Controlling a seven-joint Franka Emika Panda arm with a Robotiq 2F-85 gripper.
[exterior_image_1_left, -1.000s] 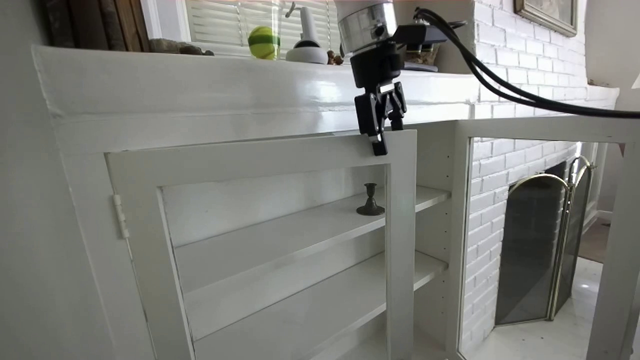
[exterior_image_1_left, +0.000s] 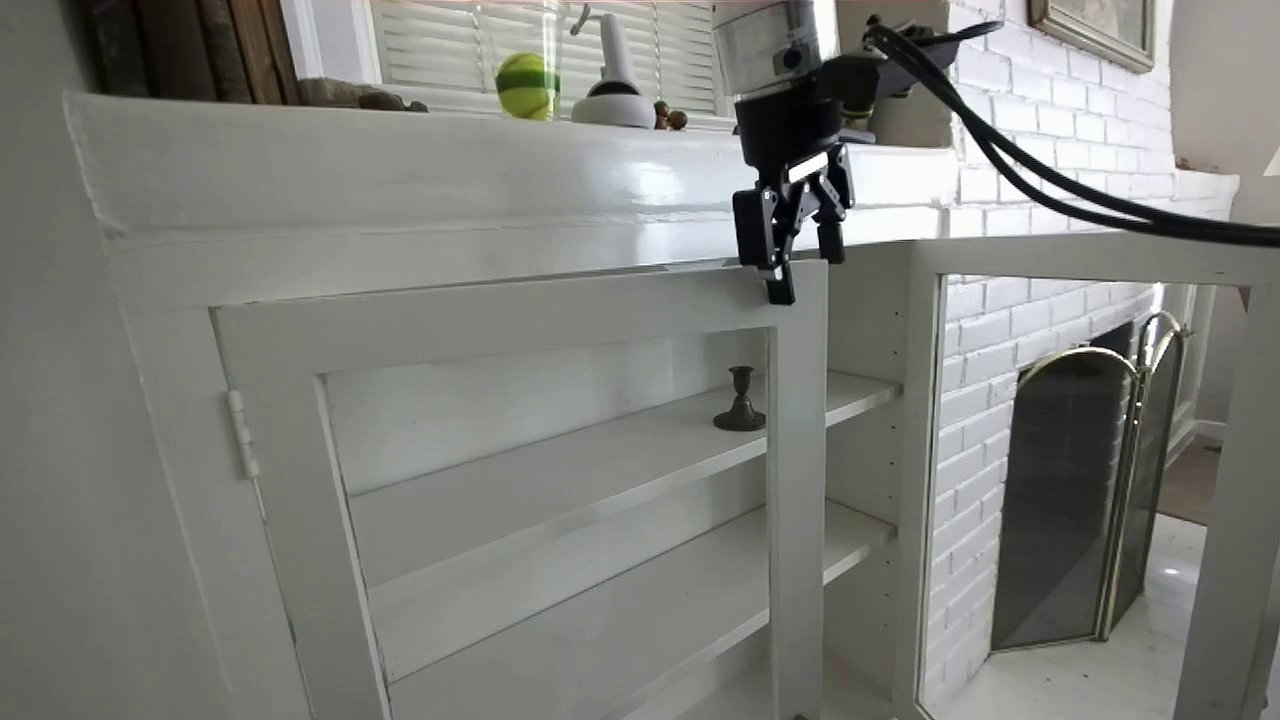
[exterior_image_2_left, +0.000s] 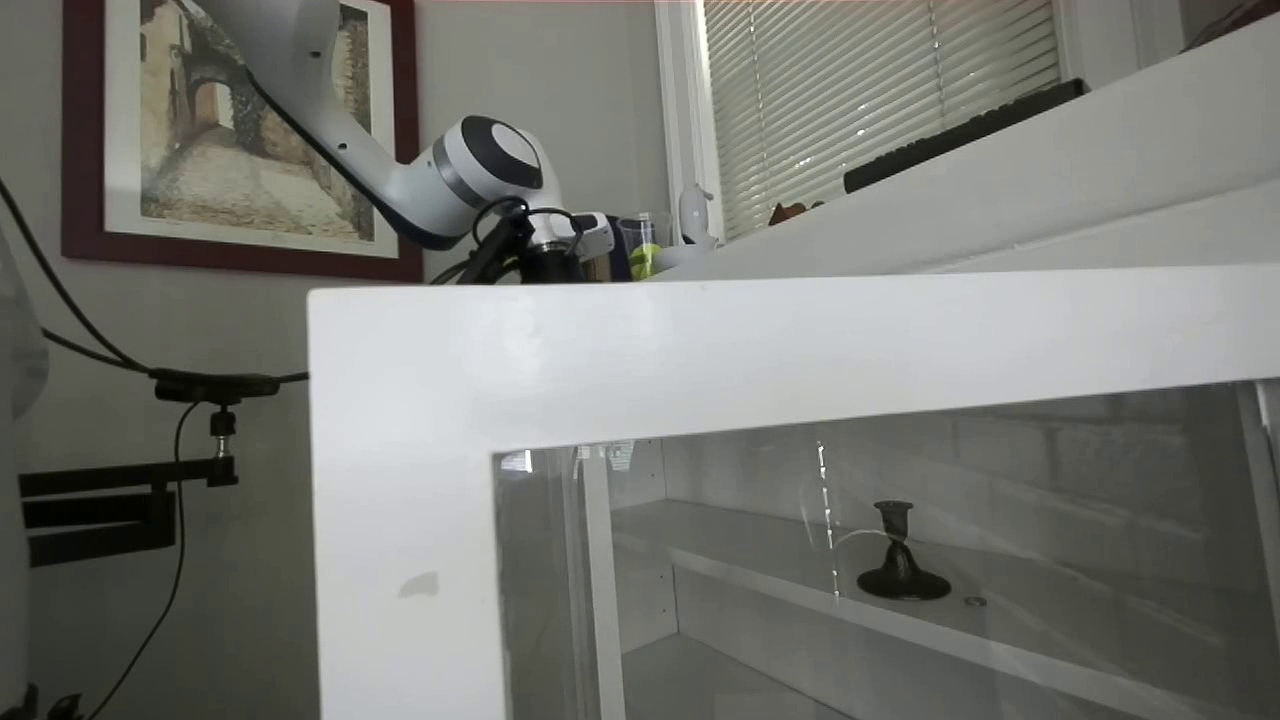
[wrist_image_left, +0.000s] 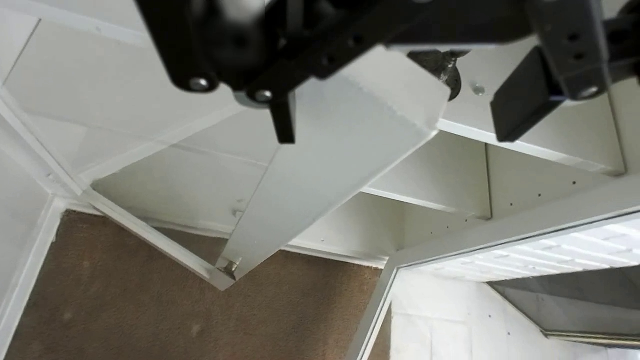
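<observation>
A white cabinet door (exterior_image_1_left: 798, 504) with a framed glass pane is hinged at its left and stands part open, its free edge out from the cabinet. At that door's top free corner, my gripper (exterior_image_1_left: 806, 274) points down with its fingers apart. One finger (exterior_image_1_left: 780, 286) hangs in front of the frame and the other (exterior_image_1_left: 831, 238) shows behind its top edge. From the wrist view, the door's edge (wrist_image_left: 336, 156) runs down between the widely spread fingers; whether either touches it, I cannot tell. Exterior view 2 hides the fingertips.
Another glazed door (exterior_image_1_left: 924, 480) stands open on the right. A dark candlestick (exterior_image_1_left: 741, 406) sits on the upper shelf (exterior_image_1_left: 576, 468) inside. Above, the mantel ledge (exterior_image_1_left: 480, 180) carries a yellow-green ball (exterior_image_1_left: 523, 86) and a white device (exterior_image_1_left: 614, 108). Brown carpet (wrist_image_left: 150, 300) lies below.
My gripper has shifted right and slightly up along the door's top, toward its free edge in exterior view 1. The door's free edge sits slightly farther left.
</observation>
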